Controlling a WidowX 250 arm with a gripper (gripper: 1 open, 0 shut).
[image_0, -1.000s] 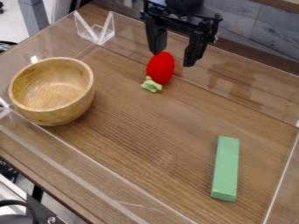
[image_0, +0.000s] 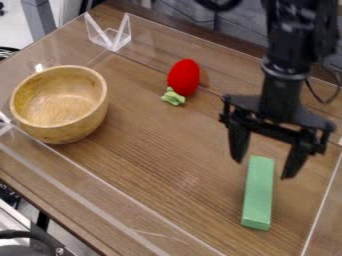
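My gripper (image_0: 274, 140) is open, its dark fingers hanging over the right half of the table, just above the upper end of a long green block (image_0: 259, 197) lying lengthwise. A red oval object (image_0: 183, 75) and a small green piece (image_0: 174, 97) lie at the upper middle of the table. A round tan bowl (image_0: 60, 120) sits at the left.
A clear V-shaped stand is at the back left. The wooden table (image_0: 147, 180) is clear in the middle and front. A cable runs at the upper right, and dark hardware shows at the lower left edge.
The arm has moved from the back of the table toward the front right, down over the green block. The red object and green block look unmoved.
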